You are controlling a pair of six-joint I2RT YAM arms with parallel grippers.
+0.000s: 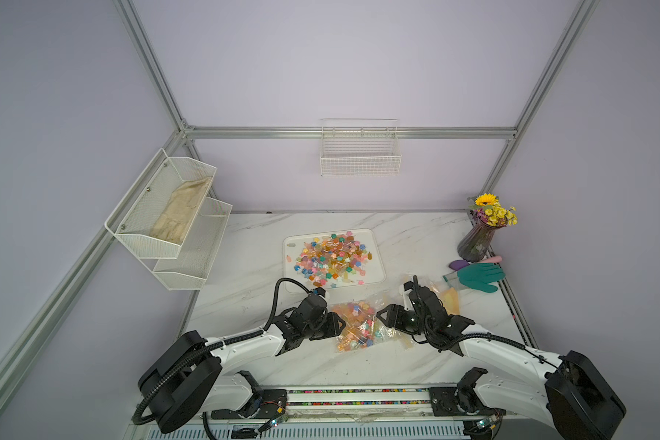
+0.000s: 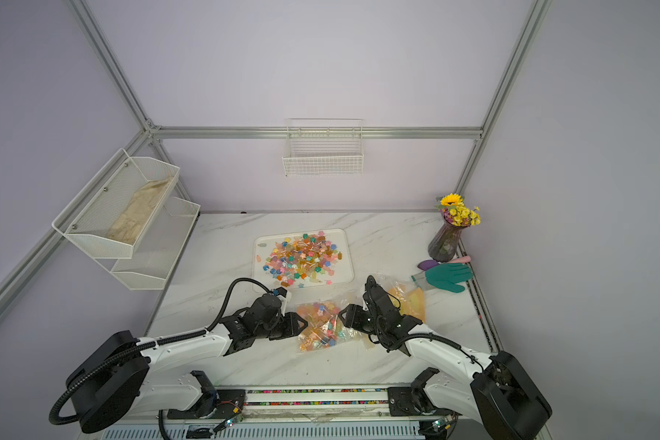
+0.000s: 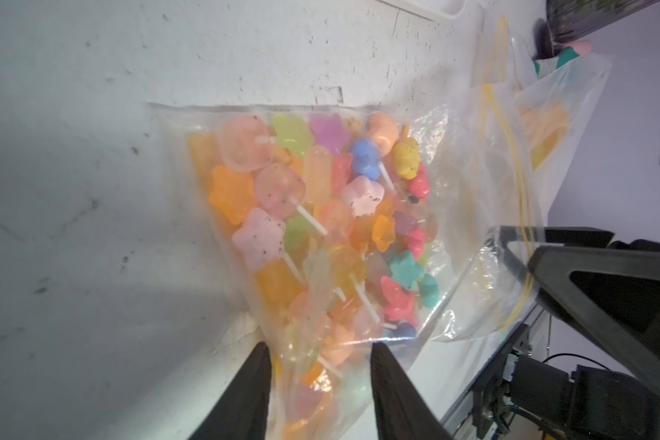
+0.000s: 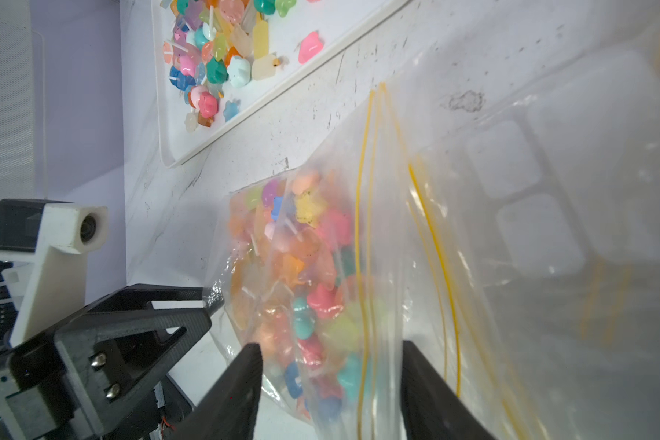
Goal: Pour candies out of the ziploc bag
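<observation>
The clear ziploc bag [image 1: 355, 325], filled with colourful candies, lies on the table between both grippers. In the left wrist view, my left gripper stands open over the bag's closed end, with a fold of film and a few candies between its parted fingers. The candies [image 3: 337, 212] bunch in the bag's body. My right gripper is at the bag's zip end, its fingers apart on either side of the film and the yellow zip strip [image 4: 363, 220]. Whether any pad touches the film cannot be told.
A white tray [image 1: 376, 271] spread with loose candies stands just behind the bag. Another clear bag [image 4: 594, 220] lies right of the zip end. A teal glove [image 1: 480, 276] and a flower vase [image 1: 476, 242] occupy the right side. Table space on the left is free.
</observation>
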